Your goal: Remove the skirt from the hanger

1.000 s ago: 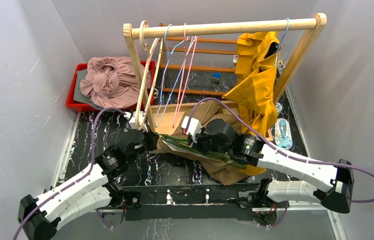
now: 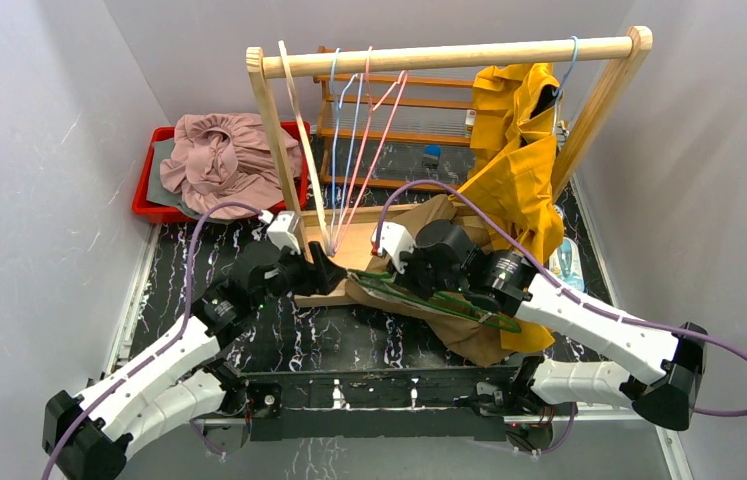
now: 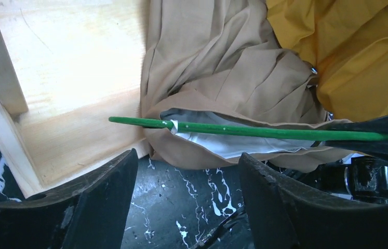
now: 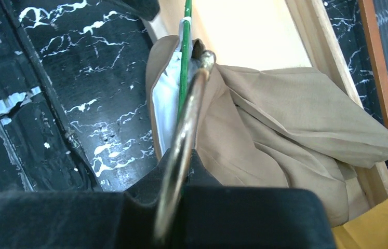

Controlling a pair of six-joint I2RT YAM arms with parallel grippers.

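Note:
A khaki skirt (image 3: 212, 78) lies partly in the wooden box and over the counter, waistband open with pale lining showing. A green hanger (image 3: 264, 132) runs along this waistband; its far end sticks out in the left wrist view. My right gripper is shut on the hanger, its metal hook standing above the fingers. My left gripper is open, empty, just beyond the waistband, with the hanger end in front of its fingers.
A wooden rail (image 2: 449, 54) carries empty hangers and a yellow garment (image 2: 509, 130). A red bin (image 2: 154, 180) with pink cloth stands left. The wooden box's bare floor (image 3: 72, 62) shows left of the skirt. Dark marble counter surrounds it.
My left gripper has moved right toward the skirt. The hangers on the rail have swung. The green hanger has shifted slightly with my right gripper.

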